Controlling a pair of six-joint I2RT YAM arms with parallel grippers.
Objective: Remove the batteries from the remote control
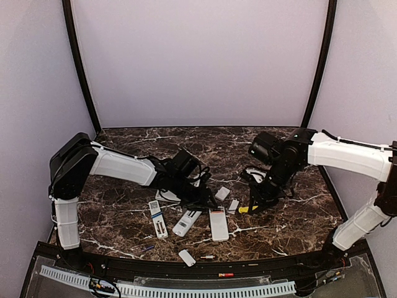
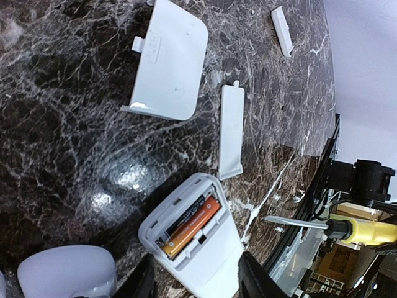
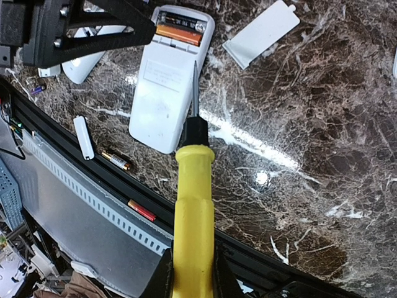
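Note:
The white remote (image 1: 219, 228) lies with its battery bay open; an orange battery (image 2: 191, 228) and a black battery (image 3: 180, 23) sit inside. My left gripper hovers at the bay end, part open, its fingers (image 3: 99, 40) over the table beside it. My right gripper is shut on a yellow screwdriver (image 3: 194, 217), its metal tip near the remote beside the bay. A white battery cover (image 3: 260, 34) lies beside the remote.
Other remotes (image 1: 158, 219), a larger cover (image 2: 167, 59), a small white piece (image 1: 187, 257) and loose batteries (image 3: 115, 160) lie around. The right side of the table is mostly clear.

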